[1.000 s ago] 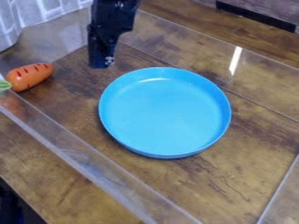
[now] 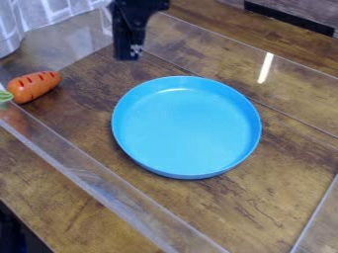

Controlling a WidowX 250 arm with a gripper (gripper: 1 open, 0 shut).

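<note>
A dark robot gripper (image 2: 128, 45) hangs at the top, left of centre, behind the blue plate and blurred; it looks shut, with nothing visible between its fingers. A toy carrot (image 2: 35, 85) with a green top lies on the wooden surface at the left. The round blue plate (image 2: 187, 128) sits empty in the middle, to the right of the carrot and apart from it.
A clear pane or strip (image 2: 126, 203) runs diagonally along the lower left. A pale object (image 2: 8, 25) is cut off at the top left corner. Bare wood (image 2: 284, 119) surrounds the plate on the right.
The gripper has moved upward in the view, away from the plate. The carrot and plate have not moved.
</note>
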